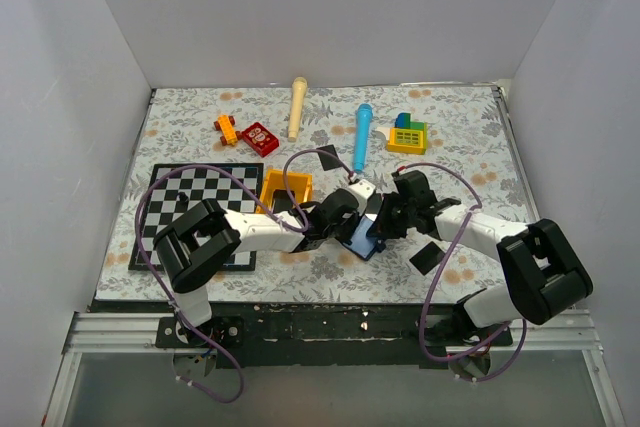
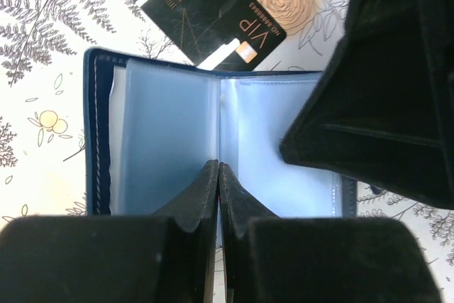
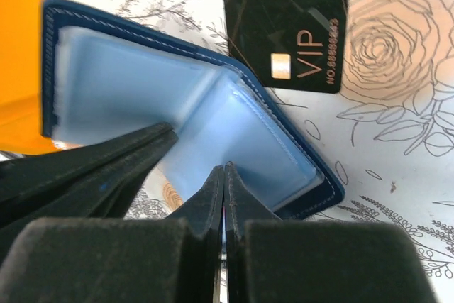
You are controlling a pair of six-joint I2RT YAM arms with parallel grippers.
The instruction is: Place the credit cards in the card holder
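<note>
The dark-blue card holder [image 1: 364,237] lies spread open on the table, pale sleeves facing up. In the left wrist view my left gripper is shut, its tips over the inner sleeve [image 2: 167,133] near the fold. My right gripper is also shut, tips over the other sleeve [image 3: 245,143]; contact is hard to judge. Nothing shows between either pair of fingers. A black VIP card [image 2: 213,19] lies flat just beyond the holder's far edge. Other black cards are the near-right card [image 1: 427,258] and the far card [image 1: 328,157].
An orange bin [image 1: 268,185] with something dark inside stands close on the left, beside a checkered board [image 1: 165,209]. Farther back lie a blue microphone [image 1: 362,132], a yellow one [image 1: 298,107] and a yellow basket [image 1: 405,140]. Both grippers crowd together over the holder.
</note>
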